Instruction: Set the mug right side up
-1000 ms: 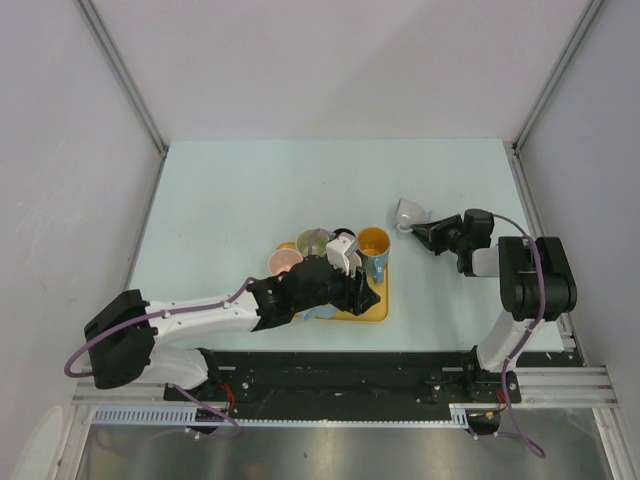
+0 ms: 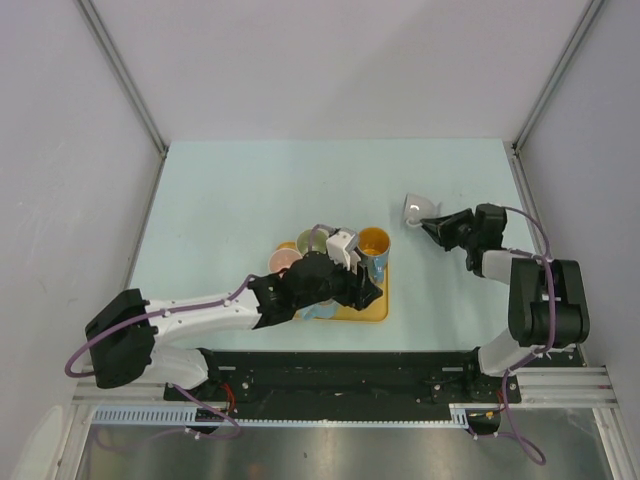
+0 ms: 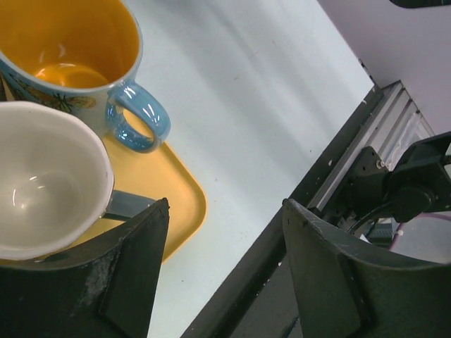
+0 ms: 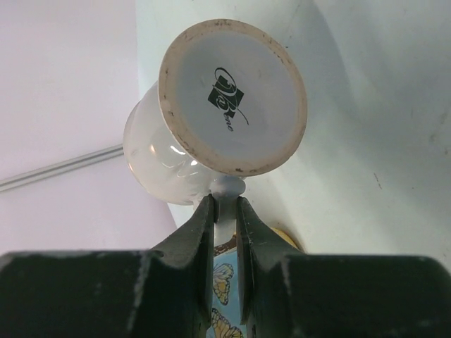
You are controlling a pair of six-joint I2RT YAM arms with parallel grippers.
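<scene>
The white mug [image 2: 418, 208] is held tipped on its side above the table; in the right wrist view its base [image 4: 232, 91] with a printed logo faces the camera. My right gripper [image 2: 432, 226] is closed on its handle [image 4: 227, 187], which sits between the fingertips. My left gripper hangs over the group of cups with its fingers parted and nothing between them; beside it in the left wrist view are a white cup [image 3: 49, 176] and an orange-lined blue mug [image 3: 106, 91].
Several cups stand crowded on a yellow tray [image 2: 370, 313] at centre, the orange-lined mug closest to the white mug. The table's left and back areas are clear.
My right arm and the white mug in its gripper have shifted slightly to the right and back. The left arm looks unchanged.
</scene>
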